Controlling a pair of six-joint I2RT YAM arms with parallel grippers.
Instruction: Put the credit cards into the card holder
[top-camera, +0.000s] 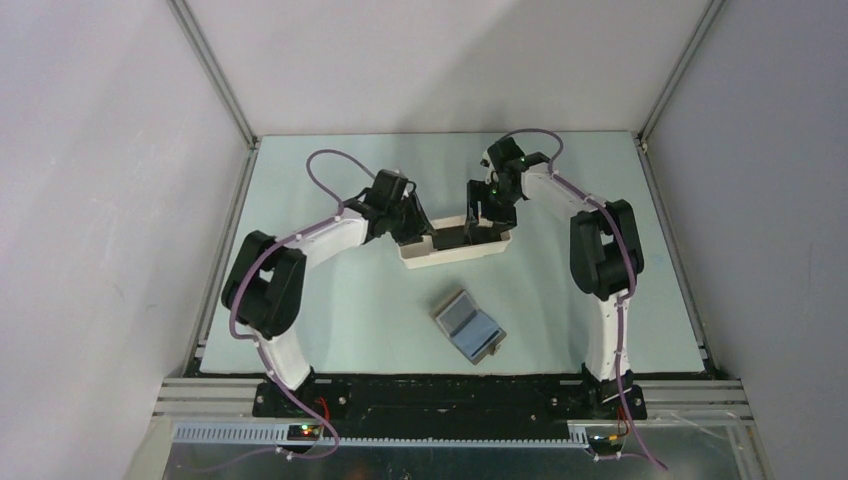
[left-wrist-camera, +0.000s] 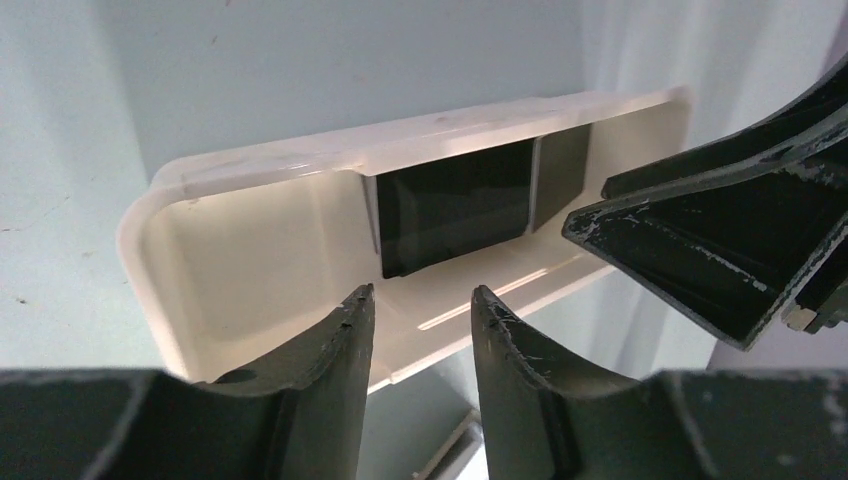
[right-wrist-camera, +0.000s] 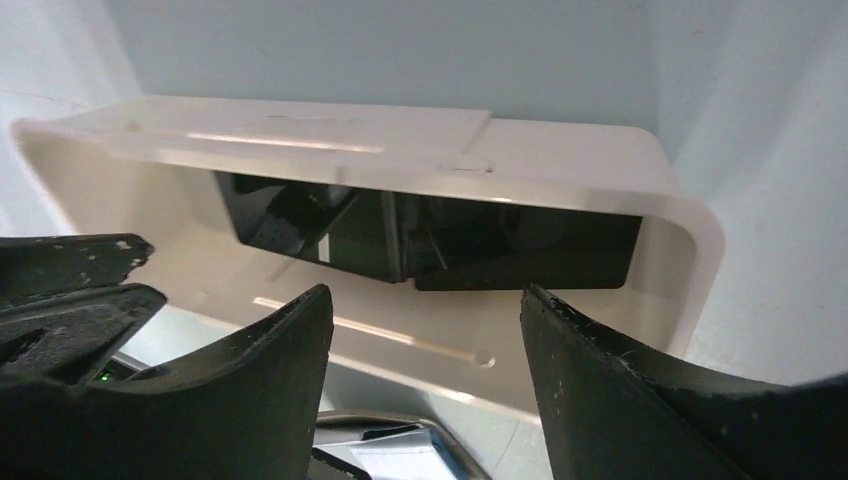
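Observation:
Black cards lean in the long white tray (top-camera: 455, 257); one card (left-wrist-camera: 460, 205) shows at the middle of the left wrist view. In the right wrist view a card (right-wrist-camera: 530, 248) stands toward the right end, with another dark card (right-wrist-camera: 285, 212) to its left. My left gripper hovers at the tray's left part, its fingers apart and nothing between them. Over the right part, my right gripper is open and empty. Both stand close together. The card holder (top-camera: 470, 327) lies unfolded on the table in front of the tray.
The white tabletop (top-camera: 350, 310) is clear on both sides of the card holder and behind the tray. My right gripper's fingers (left-wrist-camera: 700, 240) crowd the right side of the left wrist view, close to the tray.

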